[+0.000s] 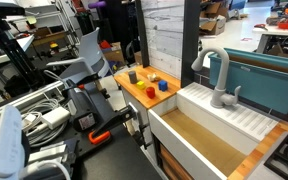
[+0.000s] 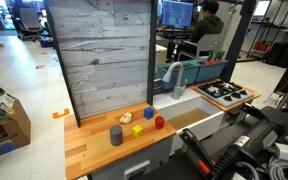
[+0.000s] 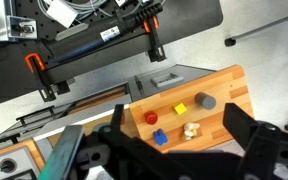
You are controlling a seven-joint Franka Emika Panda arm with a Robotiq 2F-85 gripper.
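Observation:
On the wooden counter (image 2: 89, 148) stand a red round piece (image 2: 159, 122), a blue block (image 2: 148, 113), a yellow block (image 2: 137, 130) and a grey cylinder (image 2: 116, 135). A small white and tan piece (image 2: 126, 118) lies behind them. The wrist view looks down from above on the same group: red piece (image 3: 151, 117), blue block (image 3: 160, 137), yellow block (image 3: 180, 107), grey cylinder (image 3: 208, 102). My gripper is open there, its dark fingers (image 3: 249, 135) wide apart with only the distant counter showing between them. I cannot make it out surely in the exterior views.
Beside the counter is a white sink (image 1: 162, 118) with a tall white faucet (image 1: 222, 75) rising over its back edge. A teal bin (image 1: 254, 80) stands behind, a stove (image 1: 284, 155) at the right. A whitish plank wall (image 2: 109, 65) backs the counter. Cables (image 1: 44, 125) lie around my base.

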